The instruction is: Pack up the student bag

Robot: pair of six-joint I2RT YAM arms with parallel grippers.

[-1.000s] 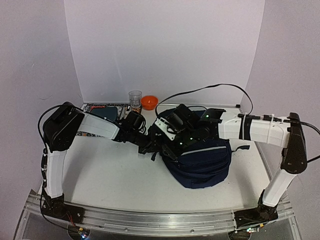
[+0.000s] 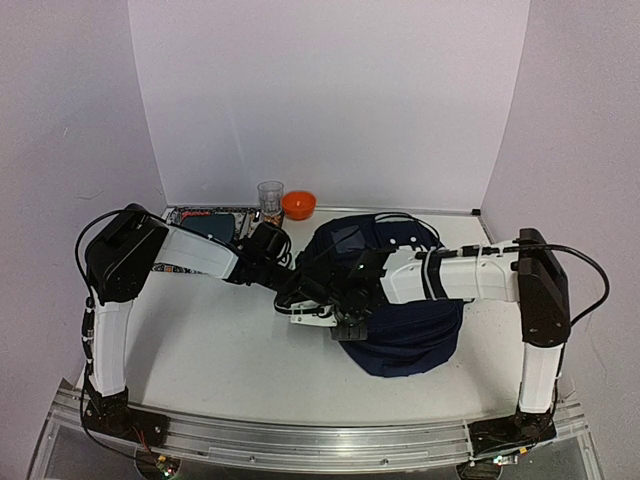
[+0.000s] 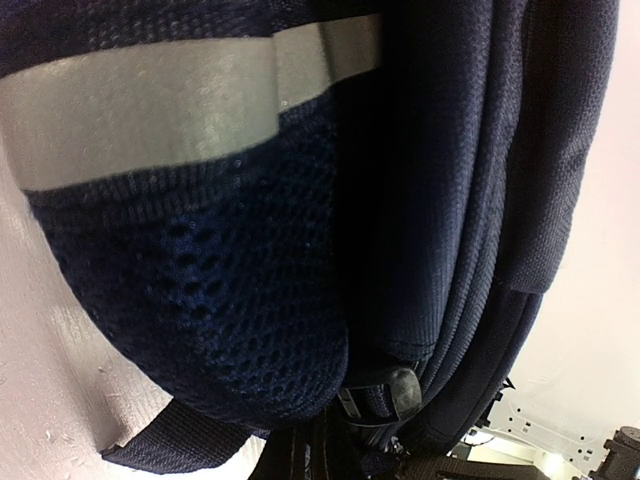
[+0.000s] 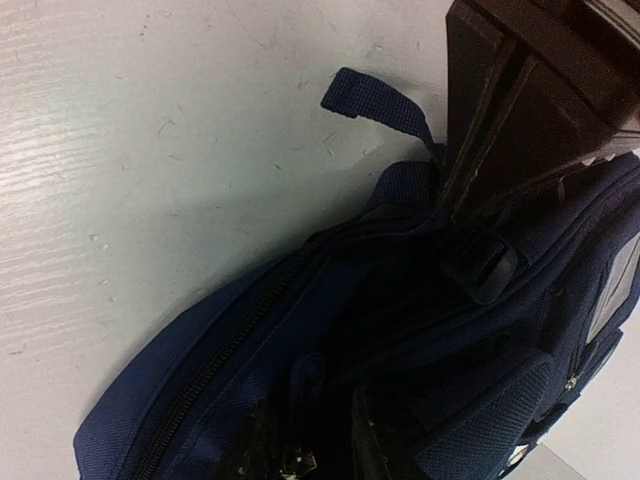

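The navy bag (image 2: 410, 345) lies on the right half of the table, with a mesh side pocket (image 3: 200, 290) and a grey band (image 3: 140, 110) close to the left wrist camera. At the bag's left edge my left gripper is shut on its fabric, beside a black buckle (image 4: 483, 265); the exact pinched spot is dark. My right gripper stands over the bag, its dark fingers apart. Just beyond those fingers sits a small dark tab (image 4: 307, 375), perhaps a zipper pull. A long zipper (image 4: 215, 360) runs along the bag's edge.
At the back left stand a clear glass (image 2: 270, 197) and an orange bowl (image 2: 298, 205). Near them lies a patterned flat item with a dark item (image 2: 208, 226) on it. The front left of the table is bare.
My right arm has shifted left and toward the front edge over the bag, and its wrist has turned. The left arm and the bag's body look unmoved.
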